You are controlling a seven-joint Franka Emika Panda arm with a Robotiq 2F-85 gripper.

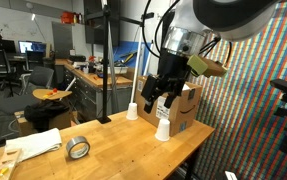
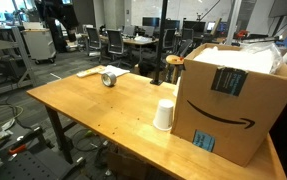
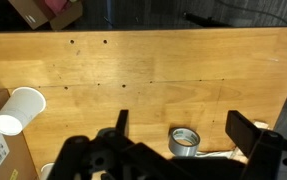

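My gripper hangs high above the wooden table [image 3: 183, 70], its two dark fingers spread wide with nothing between them. In exterior view 1 the gripper [image 1: 155, 106] is at the upper right, well clear of the tabletop. A grey tape roll [image 2: 108, 79] stands on the table; the wrist view has this roll [image 3: 184, 151] at the lower edge. One white cup [image 1: 163, 130] is on the table near the box, and another white cup [image 1: 132, 112] stands farther back. The wrist view shows a cup [image 3: 19, 111] at the left.
An open cardboard box [image 2: 218, 105] with white plastic inside occupies one end of the table. A folded white cloth [image 1: 40, 143] and a light wooden item [image 1: 7, 160] lie near the opposite end. Much of the table's middle is bare.
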